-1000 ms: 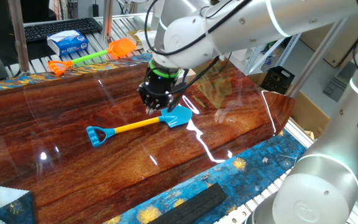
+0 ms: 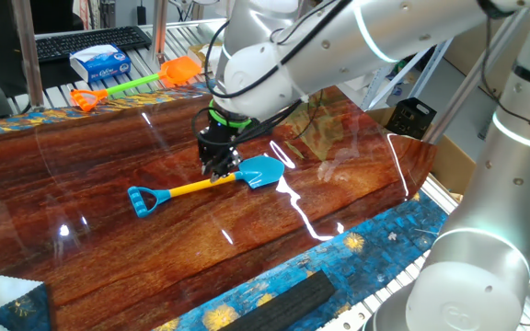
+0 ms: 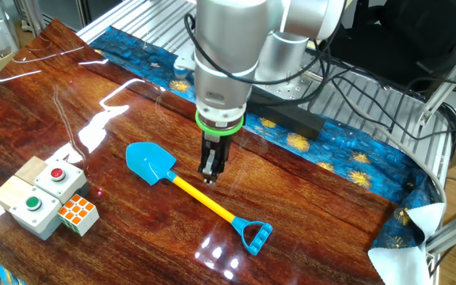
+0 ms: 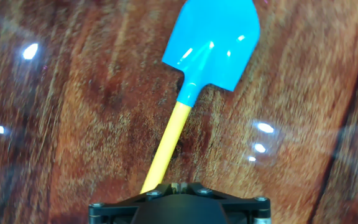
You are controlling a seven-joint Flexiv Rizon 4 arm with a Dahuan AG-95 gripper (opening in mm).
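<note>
A toy shovel with a blue blade (image 2: 260, 171), a yellow shaft (image 3: 203, 197) and a blue D-shaped handle (image 2: 145, 199) lies flat on the glossy brown table. My gripper (image 3: 210, 179) points down above the table, close to the shaft on the blade side. Seen from the wrist, the blade (image 4: 216, 40) is at the top, and the shaft (image 4: 168, 146) runs down to the left until the black gripper covers it. The handle is out of that view. Nothing appears lifted; whether the fingers are parted is unclear.
A control box with red and green buttons (image 3: 47, 190) and an orange-and-white cube (image 3: 78, 214) stand together beyond the blade. An orange-and-green shovel (image 2: 136, 83) and a blue tissue box (image 2: 100, 62) lie past the table's far edge. Bare table surrounds the blue shovel.
In exterior view 1, my gripper has come down and shifted left, from above the blade end toward the yellow shaft. The shovel has stayed in place.
</note>
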